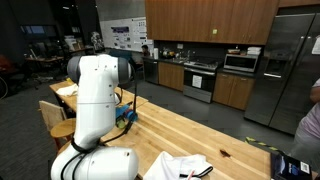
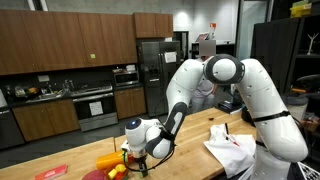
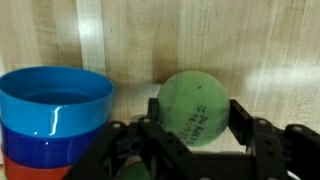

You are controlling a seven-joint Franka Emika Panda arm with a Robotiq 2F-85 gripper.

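Observation:
A round, pale green object (image 3: 194, 106) with small lettering on its face sits between the fingers of my gripper in the wrist view. The dark fingers press on its left and right sides, so the gripper is shut on it. It is seen over the wooden table (image 3: 215, 35); whether it touches the wood, I cannot tell. Just to the left stands a blue cup (image 3: 55, 100), open at the top, with a darker blue and a red band below it. Part of another green thing (image 3: 132, 172) shows beneath the gripper.
In exterior view 2, an orange object (image 2: 108, 160) and a red round object (image 2: 95, 174) lie near the gripper end of the arm. A white cloth (image 1: 178, 167) lies by the arm's base. The middle of the table (image 1: 190, 130) is bare.

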